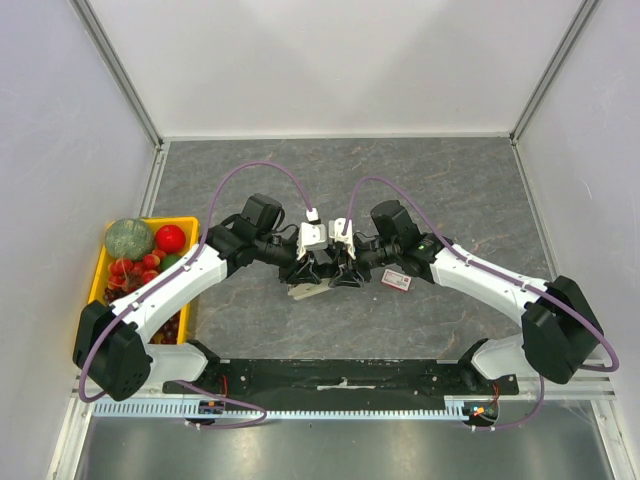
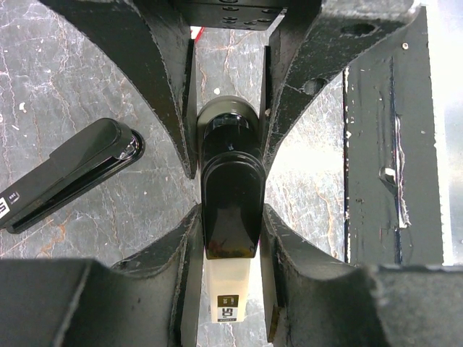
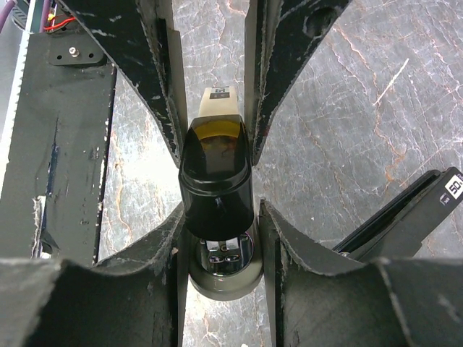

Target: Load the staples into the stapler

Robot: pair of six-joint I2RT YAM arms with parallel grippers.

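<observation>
Both grippers meet at the middle in the top view, left gripper [image 1: 300,268] and right gripper [image 1: 342,270]. In the left wrist view, the left gripper is shut on a pale stapler with a black front end, labelled at its lower end [image 2: 228,289]; the right gripper's fingers flank its upper end. In the right wrist view the same object sits between both grippers; whether the right one grips it is unclear. A black stapler [image 2: 79,170] lies apart on the grey surface. A small red-white box [image 1: 396,280] lies right of the grippers.
A yellow crate [image 1: 188,330] of fruit and vegetables stands at the left. The grey worktop [image 1: 340,170] is clear at the back. White walls enclose the sides and back.
</observation>
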